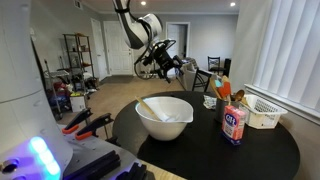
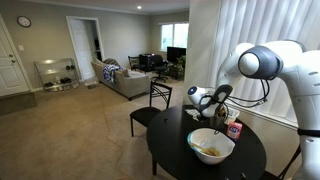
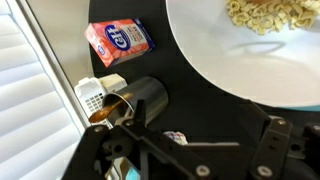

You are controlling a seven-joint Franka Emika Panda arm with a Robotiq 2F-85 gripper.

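Observation:
My gripper (image 1: 168, 68) hangs in the air above the far side of the dark table, fingers apart and nothing visible between them. In the wrist view the open gripper has a strip of bare dark table beneath it. A large white bowl (image 1: 176, 129) stands on the table, lower than the gripper and nearer in exterior view 1. Pale ring-shaped pieces (image 3: 272, 14) lie inside it in the wrist view. A long yellowish utensil (image 1: 149, 109) leans in the bowl.
A pink-and-blue carton (image 1: 233, 123) stands right of the bowl. Behind it are a dark metal holder (image 3: 150, 94) with utensils and a white basket (image 1: 263, 117). A small whitish item (image 1: 209, 101) lies farther back. The front right of the table (image 1: 215, 158) is clear.

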